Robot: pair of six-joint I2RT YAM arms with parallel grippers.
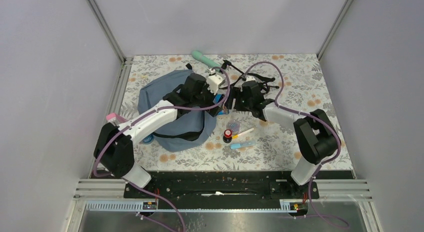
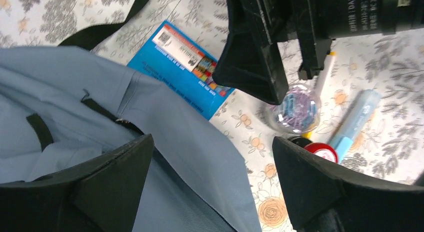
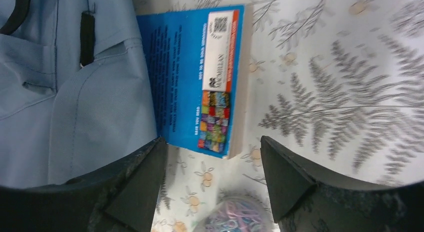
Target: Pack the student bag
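The grey-blue bag point(image 1: 185, 142) lies at the left of the table; the left wrist view shows its fabric point(image 2: 190, 142) below me. A blue book point(image 3: 175, 77) with a colourful spine lies flat beside the bag's edge, partly covered by the arms in the top view. My left gripper point(image 1: 212, 107) is open above the bag's right part, near the book. My right gripper point(image 1: 232, 97) hovers open over the book, nothing between its fingers. A clear round item point(image 2: 295, 107), a red-lidded jar point(image 2: 322, 152), a thin pen point(image 1: 245, 133) and a blue tube point(image 2: 355, 122) lie nearer the front.
A mint cylinder point(image 1: 202, 58) and black straps point(image 1: 260, 79) lie at the back. A pink item point(image 1: 112, 117) and a blue item point(image 1: 148, 139) sit at the left. The right of the table is mostly clear. The two grippers are close together.
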